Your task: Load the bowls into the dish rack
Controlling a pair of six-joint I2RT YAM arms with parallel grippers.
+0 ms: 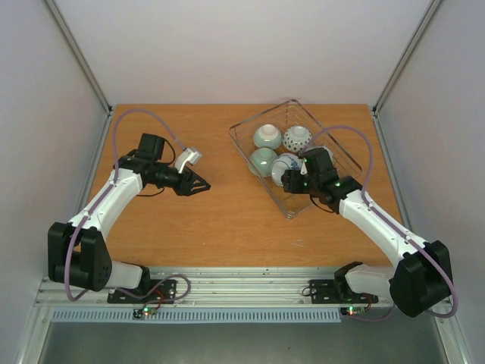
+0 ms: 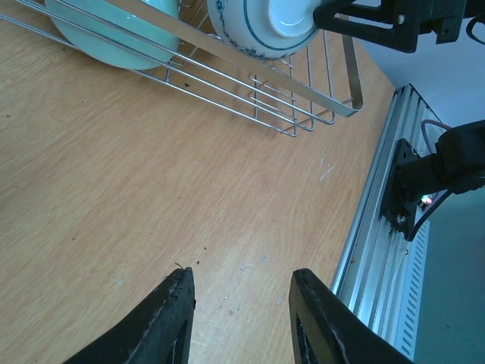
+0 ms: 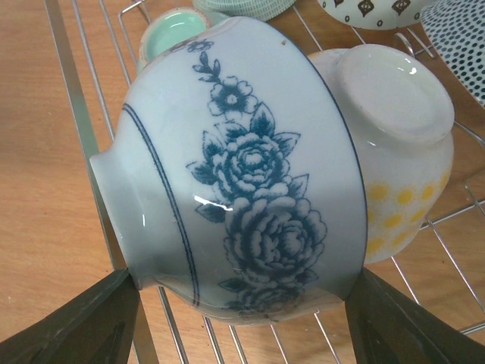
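A white bowl with blue flowers (image 3: pixel 250 159) lies tipped on its side in the wire dish rack (image 1: pixel 267 188), its foot toward the rack's near-left side. My right gripper is at this bowl, one finger near the foot end and the other near the rim; whether the pads press on it cannot be made out. Behind it sits a yellow-dotted bowl (image 3: pixel 402 167). Green bowls (image 1: pixel 262 161) and a black-patterned bowl (image 1: pixel 296 138) also stand in the rack. Over bare table to the left, my left gripper is open and empty.
The rack's metal rim (image 2: pixel 250 64) runs along its near-left side, close to the right gripper. Left and front of the rack the wooden table (image 1: pixel 227 227) is clear. Some room shows at the rack's far right end.
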